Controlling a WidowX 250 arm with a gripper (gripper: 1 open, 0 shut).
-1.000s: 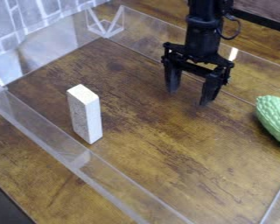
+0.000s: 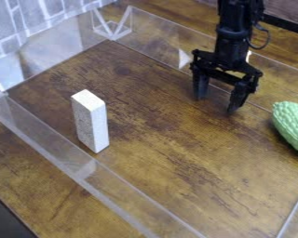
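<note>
My black gripper (image 2: 223, 91) hangs at the top right of the camera view, over the back of the wooden table. Its two fingers are spread apart, with nothing seen between them. A white upright block (image 2: 89, 123) stands at the left middle. A green bumpy vegetable-like object (image 2: 292, 127) lies at the right edge, a little to the right of and nearer than the gripper, apart from it.
Clear plastic walls (image 2: 77, 167) border the work area. A pale patterned cloth (image 2: 33, 37) fills the back left corner. The middle and front of the tabletop (image 2: 177, 167) are clear.
My gripper has shifted slightly to the right and stays open. The block and the green object have not moved.
</note>
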